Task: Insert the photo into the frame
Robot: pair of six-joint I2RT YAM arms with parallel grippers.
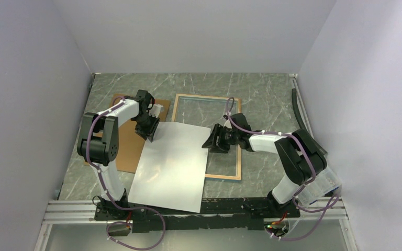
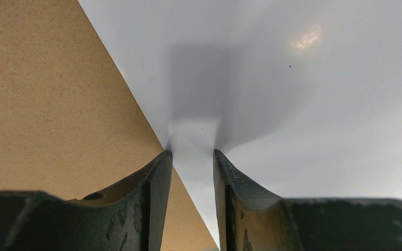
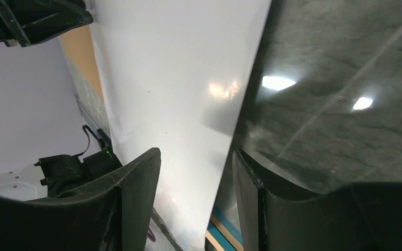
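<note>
A large white sheet, the photo [image 1: 170,170], lies slanted in the top view, its right part over the left side of the wooden frame [image 1: 207,97] and its near end past the table edge. My left gripper [image 1: 149,138] is at its far left corner; in the left wrist view the fingertips of the left gripper stand apart near the sheet's edge. On the sheet's right edge, my right gripper [image 1: 206,146] is part open. In the right wrist view, that edge runs between the fingers of the right gripper; whether they touch it I cannot tell.
A brown board [image 1: 127,149] lies at the left, partly under the photo. The marble-look table [image 1: 267,104] is bare at the right and at the back. A clear plastic piece [image 1: 319,183] sits by the right arm's base.
</note>
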